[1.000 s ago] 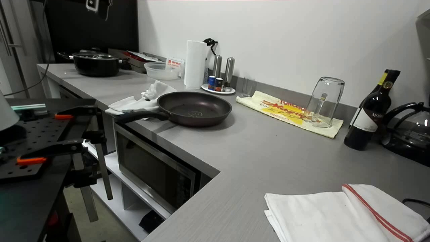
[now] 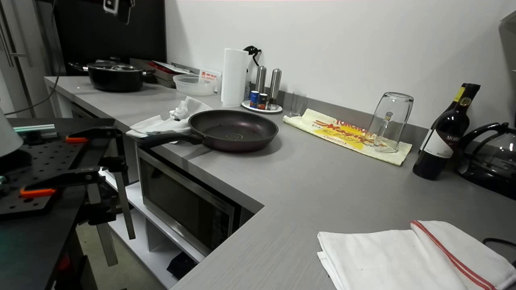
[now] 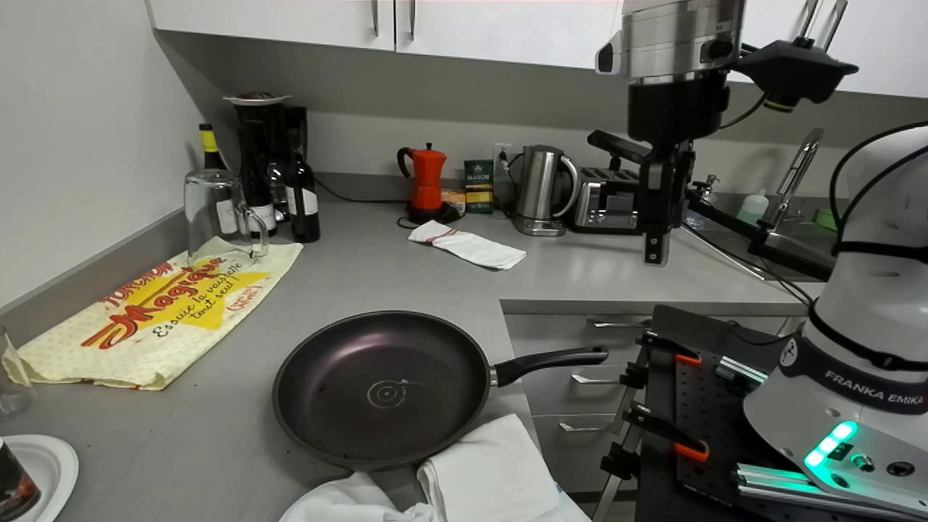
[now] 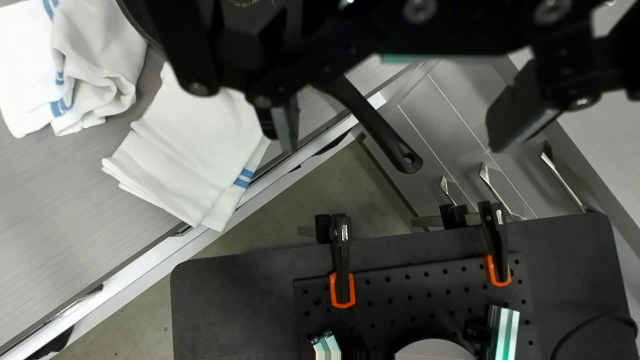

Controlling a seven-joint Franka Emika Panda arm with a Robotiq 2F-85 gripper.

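Observation:
My gripper is open in the wrist view, its two fingers wide apart with nothing held between them. In exterior view 2 the gripper [image 3: 657, 248] points down, high at the right, clear of the counter. A dark frying pan [image 3: 383, 391] rests upright on the grey counter, its handle [image 3: 557, 359] sticking out past the counter edge. From the wrist, that handle [image 4: 375, 123] shows below, between the fingers, while most of the pan is hidden. White cloths with blue stripes [image 4: 192, 150] lie beside the pan; one reaches the edge.
A yellow towel [image 2: 333, 133] bears an upturned glass mug [image 2: 392, 121], near wine bottles [image 2: 442, 137]. A white red-striped cloth [image 2: 396, 258] lies across the counter corner. A red moka pot [image 3: 426, 178], kettle [image 3: 541, 191] and toaster [image 3: 605, 200] line the back. Clamps [image 4: 342, 258] grip the edge of my mount's table, their bars hanging down.

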